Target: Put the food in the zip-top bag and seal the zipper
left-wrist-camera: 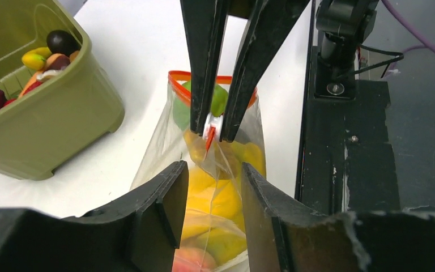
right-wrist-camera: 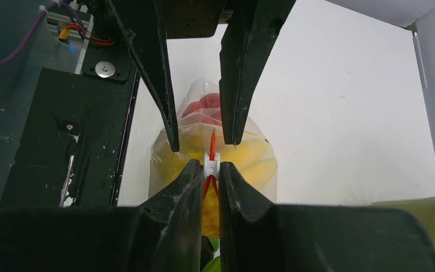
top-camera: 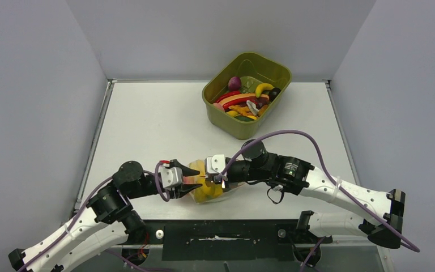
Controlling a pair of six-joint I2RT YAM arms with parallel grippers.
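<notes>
The clear bag (top-camera: 206, 192) lies on the table full of yellow, green and pinkish food (left-wrist-camera: 221, 198), with its red zipper edge (left-wrist-camera: 178, 76) visible. My right gripper is shut on the bag's white zipper slider (right-wrist-camera: 212, 164), red zipper strip above and below it. My left gripper stands open just beside the slider, its fingers either side of the bag's clear film, facing the right gripper. In the top view the left gripper (top-camera: 197, 178) is at the bag's left part.
A green bin (top-camera: 226, 124) with assorted toy food stands at the back right. The table's back left (top-camera: 147, 113) is clear. Both arms crowd the front middle, close to the table's front edge.
</notes>
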